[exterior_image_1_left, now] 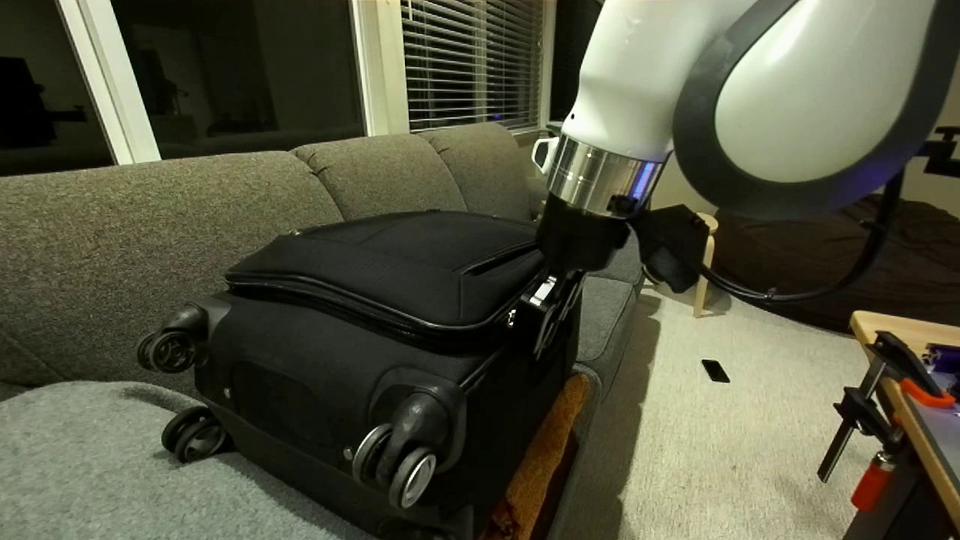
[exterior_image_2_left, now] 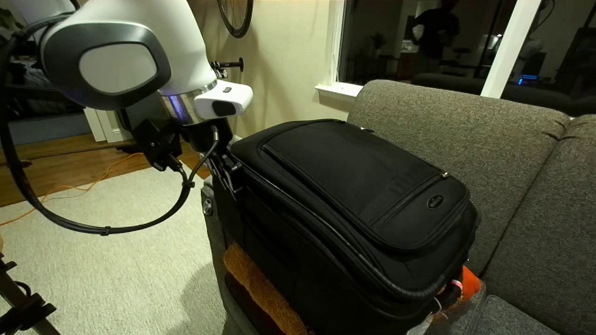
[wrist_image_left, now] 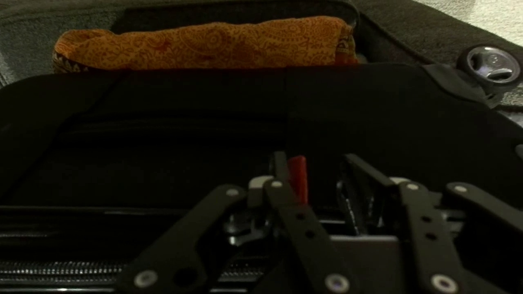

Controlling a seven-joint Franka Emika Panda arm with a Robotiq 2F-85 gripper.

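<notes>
A black suitcase [exterior_image_1_left: 387,270] lies on its back on the couch, its zipped seam running round the upper edge. My gripper is at the suitcase's long side facing the room, close to that seam. A gap shows between the fingers, so it is part open, and I see nothing clearly held. Beside the left finger in the wrist view is a shiny metal piece [wrist_image_left: 245,230], possibly a zipper pull; whether it touches the finger I cannot tell. A red strip [wrist_image_left: 298,179] stands at the same finger's inner side. Zipper teeth [wrist_image_left: 63,269] show at lower left.
An orange patterned cloth [wrist_image_left: 211,46] is tucked below the suitcase along the couch edge. Suitcase wheels [exterior_image_1_left: 396,459] stick out at one end. Carpet [exterior_image_1_left: 693,450] in front of the couch is mostly free; a clamped table [exterior_image_1_left: 900,328] stands at right.
</notes>
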